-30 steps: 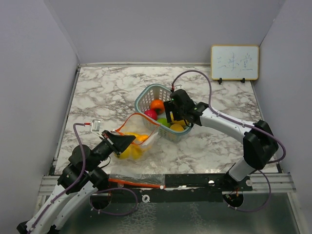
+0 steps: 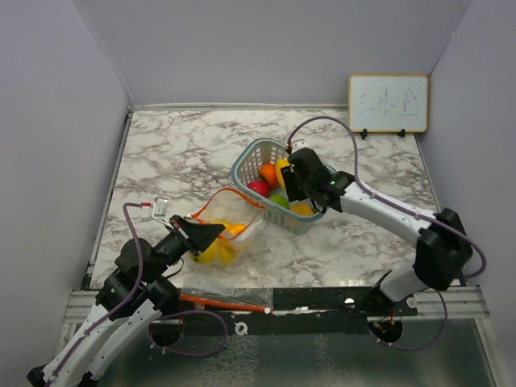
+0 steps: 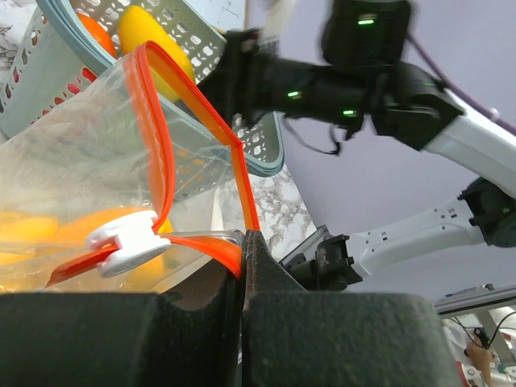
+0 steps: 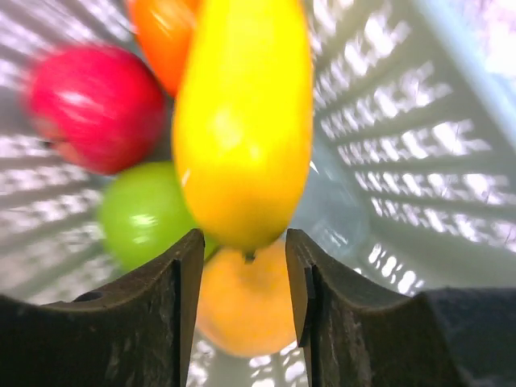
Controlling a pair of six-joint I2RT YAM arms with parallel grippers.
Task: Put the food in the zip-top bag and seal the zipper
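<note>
My left gripper point(image 2: 219, 231) is shut on the orange-edged mouth of the clear zip top bag point(image 2: 227, 205), holding it partly spread. Yellow food point(image 2: 216, 251) is inside the bag, and its white slider point(image 3: 127, 242) shows in the left wrist view. Over the grey-green basket point(image 2: 242, 168), my right gripper has its fingers apart with nothing gripped. A yellow mango-like fruit point(image 4: 246, 121) lies just beyond those fingertips. Around it are a red fruit point(image 4: 97, 105), a green one point(image 4: 145, 214), an orange one point(image 4: 165, 36) and a yellow-orange one point(image 4: 246, 302).
A whiteboard point(image 2: 389, 103) stands at the back right. The basket wall is close behind the bag's mouth. Marble tabletop point(image 2: 169, 161) is bare to the left and at the front right point(image 2: 339, 258).
The right gripper has moved rightward. The yellow fruit now lies farther back, near the orange one, and the basket has shifted slightly right. The left arm and bag look unchanged.
</note>
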